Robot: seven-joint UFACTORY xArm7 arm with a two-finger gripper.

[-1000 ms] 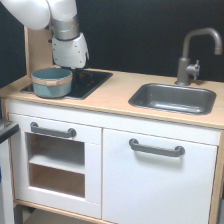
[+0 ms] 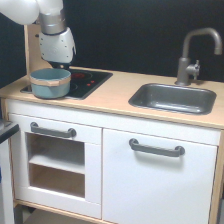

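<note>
A teal pot (image 2: 50, 87) stands upright at the left end of the counter, on the left part of the black cooktop (image 2: 90, 82). The white and grey robot arm (image 2: 52, 20) reaches down from the top left. At its end my gripper (image 2: 62, 66) is low over the pot's back rim. Its fingers are small and dark here, partly hidden by the pot. Whether they touch or hold the rim cannot be made out.
To the right, a steel sink (image 2: 173, 97) with a grey faucet (image 2: 188, 55) is set into the wooden counter (image 2: 118, 92). Below are an open-fronted compartment (image 2: 57, 155) and a white cabinet door (image 2: 155, 180) with a grey handle (image 2: 157, 148). The counter between cooktop and sink is clear.
The arm's end has shifted left and slightly up. The pot sits slightly further left than before; the rest of the kitchen looks the same.
</note>
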